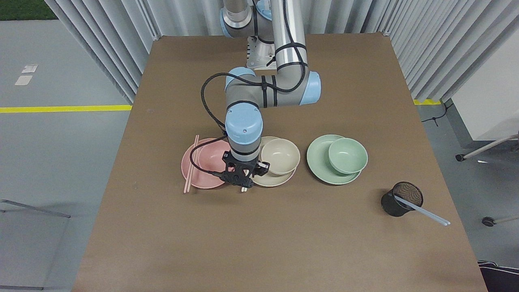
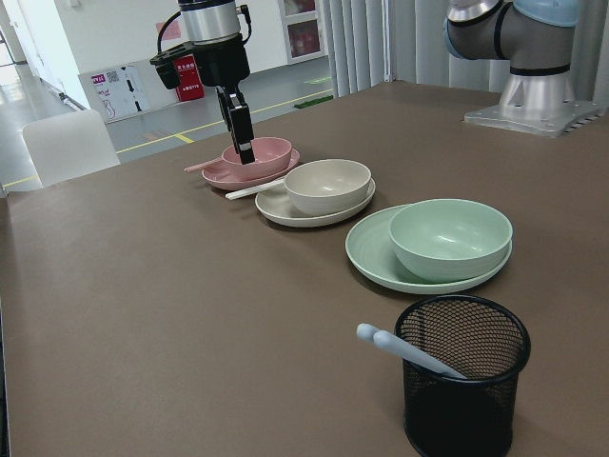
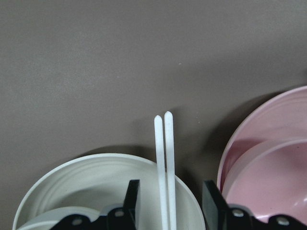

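My gripper hangs open low over the white plate (image 3: pixel 81 182), with white chopsticks (image 3: pixel 168 158) lying between and beyond its fingers, not visibly gripped. The cream bowl (image 1: pixel 280 155) sits on that plate. A pink plate with bowl (image 3: pixel 268 182) and pink chopsticks (image 1: pixel 189 170) lies just beside it on the left in the front view. A green bowl (image 1: pixel 348 155) sits on a green plate (image 1: pixel 321 165) to the right.
A black mesh holder (image 1: pixel 394 204) with light blue chopsticks (image 1: pixel 433 215) stands at the right. The brown table (image 1: pixel 272 243) is clear in front and to the left.
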